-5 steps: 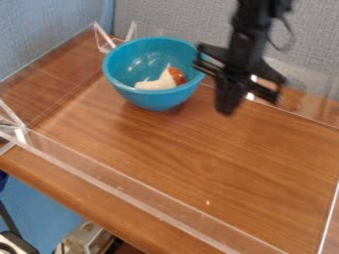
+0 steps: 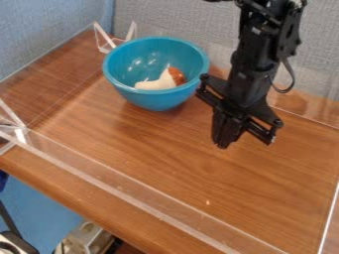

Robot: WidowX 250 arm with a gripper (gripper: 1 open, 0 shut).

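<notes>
My black gripper (image 2: 228, 134) hangs low over the wooden table at the right of centre, its fingers shut with nothing visible between them. Just left of it, toward the back, sits a blue bowl (image 2: 146, 94) holding a white item (image 2: 158, 82) with an orange-red part. The gripper is outside the bowl, to its front right.
The wooden table (image 2: 199, 198) is bare across the front and middle. Clear plastic edging runs along its sides. A grey padded wall (image 2: 54, 40) stands behind, and blue floor with some metal hardware shows at the lower left.
Over the last second my gripper has moved down from higher up at the back right to low over the table beside the bowl. The bowl has not moved.
</notes>
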